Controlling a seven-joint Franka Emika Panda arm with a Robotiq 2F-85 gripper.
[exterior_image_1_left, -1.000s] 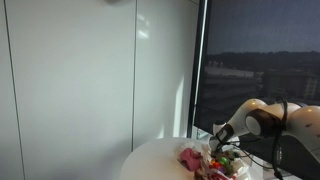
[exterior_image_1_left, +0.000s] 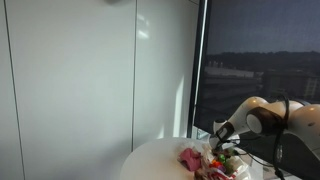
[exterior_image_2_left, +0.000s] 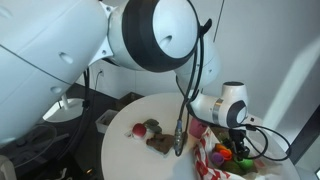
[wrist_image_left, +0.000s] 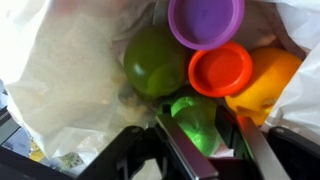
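Observation:
In the wrist view my gripper reaches down into a paper-lined container, its dark fingers apart on either side of a bright green item (wrist_image_left: 197, 124). Whether they touch it cannot be made out. Around it lie a dark green rounded item (wrist_image_left: 155, 61), a red-orange cup-like piece (wrist_image_left: 220, 70), a purple one (wrist_image_left: 205, 20) and an orange item (wrist_image_left: 268, 82). In exterior view 2 the arm bends down over a red-and-white box (exterior_image_2_left: 204, 165), where the fingers are too small to judge.
White paper lining (wrist_image_left: 70, 75) rises round the contents. On the white round table (exterior_image_2_left: 120, 158), a reddish round item (exterior_image_2_left: 139, 130) and dark pieces (exterior_image_2_left: 159, 144) lie apart from the box. A pink item (exterior_image_2_left: 196, 128) stands behind it. The table's near left is clear.
The arm stays nearly in place over the box, with only a slight shift at its end. A green patch beside the gripper shows more clearly now.

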